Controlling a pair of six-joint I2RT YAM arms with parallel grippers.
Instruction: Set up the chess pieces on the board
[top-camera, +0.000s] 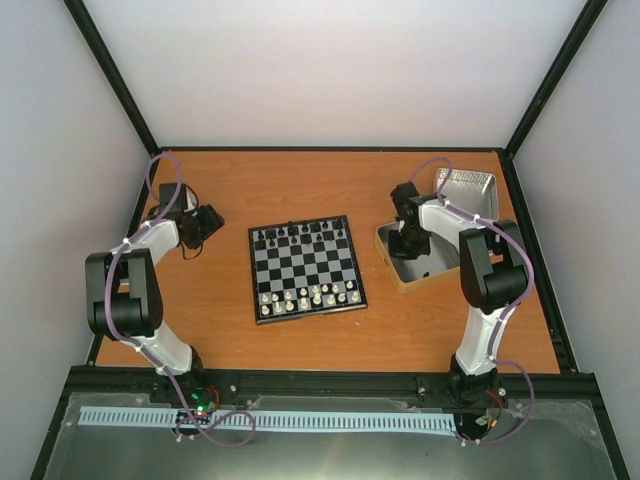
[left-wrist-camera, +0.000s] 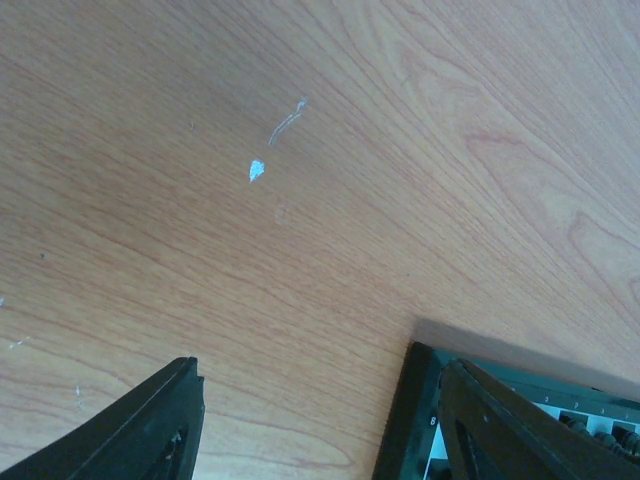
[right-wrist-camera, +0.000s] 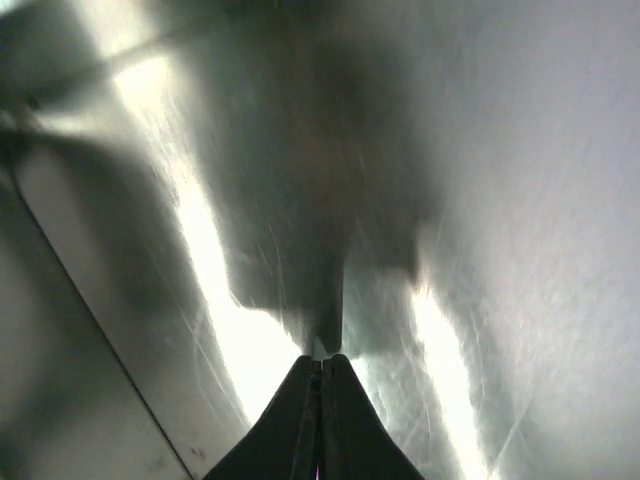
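Note:
The chessboard (top-camera: 305, 267) lies mid-table, with white pieces along its near rows and black pieces along its far rows; its dark corner (left-wrist-camera: 405, 420) shows in the left wrist view. My left gripper (top-camera: 205, 222) hangs at the left, off the board, its fingers apart over bare wood. My right gripper (top-camera: 400, 245) is down in the wooden box (top-camera: 410, 285) right of the board; in the right wrist view its fingertips (right-wrist-camera: 335, 385) are shut together over shiny metal, and anything between them is too small to tell.
A silver perforated case (top-camera: 470, 185) stands behind the wooden box at the back right. The table is clear behind the board and between it and the left arm.

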